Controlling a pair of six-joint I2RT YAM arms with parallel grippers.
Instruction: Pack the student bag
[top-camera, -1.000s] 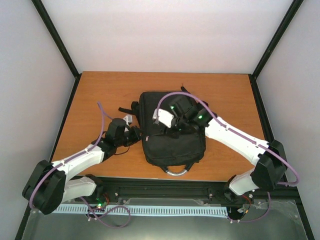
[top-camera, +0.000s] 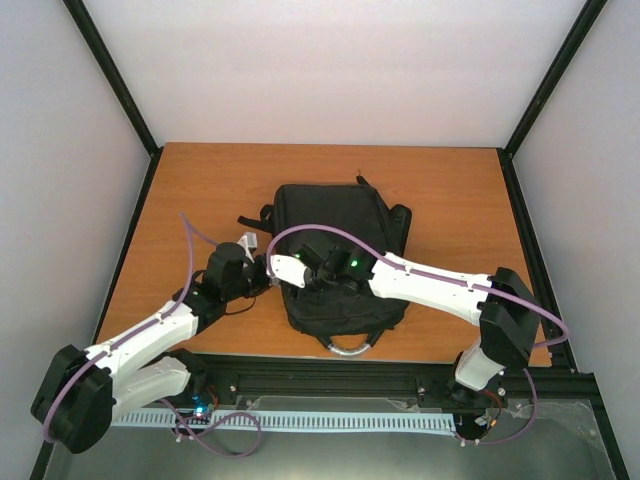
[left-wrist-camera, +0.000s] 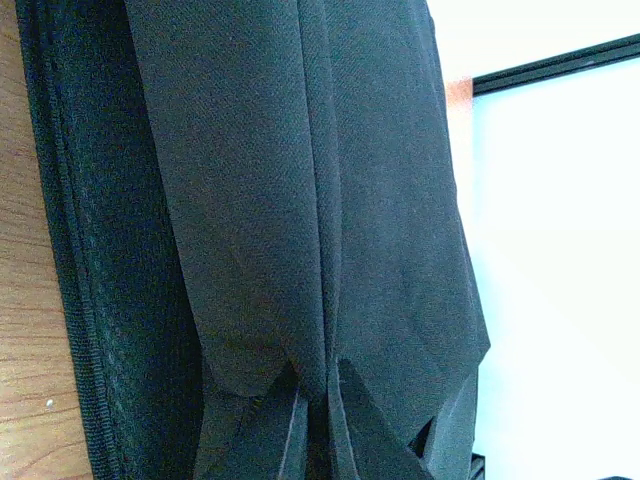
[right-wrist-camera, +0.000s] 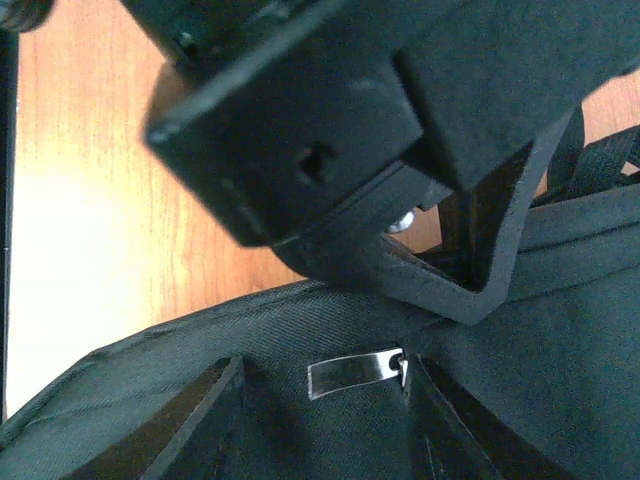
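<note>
The black student bag (top-camera: 340, 215) lies on the wooden table, its grey-edged handle (top-camera: 350, 350) toward the front. At the bag's left side, my left gripper is shut on a fold of its fabric; the ridge of cloth runs down between the fingertips. My right gripper is part open just above the same edge. Between its fingers shows a small zipper pull (right-wrist-camera: 354, 372) with a pale outline, not gripped. The left gripper's dark body (right-wrist-camera: 330, 150) fills the upper part of the right wrist view. Inside the bag nothing can be seen.
Bare table (top-camera: 460, 240) lies to the right of the bag, and more (top-camera: 200, 190) at the back left. A strap (top-camera: 255, 223) sticks out at the bag's left. Both arms are very close together at the left edge.
My right gripper has moved left and toward the front, from over the bag's upper middle to its left edge. My left gripper and the bag have shifted slightly left.
</note>
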